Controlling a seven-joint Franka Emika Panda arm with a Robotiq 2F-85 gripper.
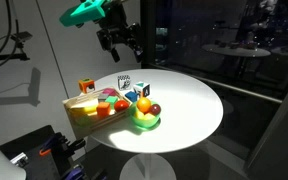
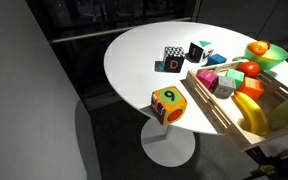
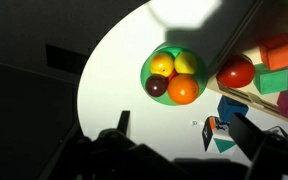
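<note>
My gripper hangs high above the white round table. In the wrist view its two dark fingers stand wide apart at the bottom, open, with nothing between them. Beyond the fingertips in that view, a green bowl holds an orange ball, two yellow round pieces and a dark red one. Beside the bowl, a wooden box contains a red round piece, several coloured blocks and a yellow banana-like piece.
Near the box on the table are a checkered block, a block with coloured faces and a blue block. An orange block marked 9 sits near the edge. Beyond the bowl, the tabletop is clear.
</note>
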